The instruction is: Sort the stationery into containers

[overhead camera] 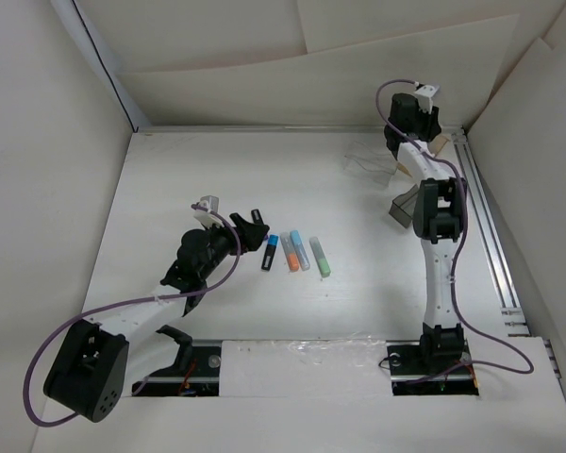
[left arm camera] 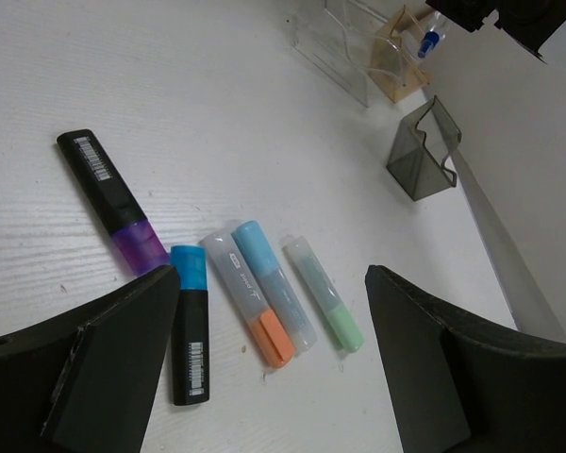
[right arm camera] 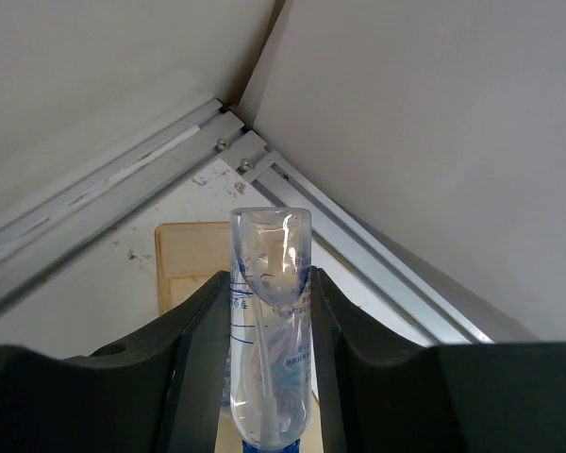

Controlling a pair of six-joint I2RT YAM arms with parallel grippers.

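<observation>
My right gripper is shut on a clear tube with a blue cap point(right arm camera: 270, 377), over a see-through amber container point(right arm camera: 189, 245) in the back right corner. My left gripper stands open above several pens: black-purple point(left arm camera: 104, 189), black-blue point(left arm camera: 191, 349), clear-orange point(left arm camera: 245, 293), blue point(left arm camera: 274, 283) and clear-green point(left arm camera: 325, 293). A clear holder point(left arm camera: 344, 61) and a grey see-through box point(left arm camera: 415, 160) stand at the right.
Walls close off the back and right side, with a metal rail point(overhead camera: 491, 236) along the table's right edge. The back middle and back left of the white table are clear.
</observation>
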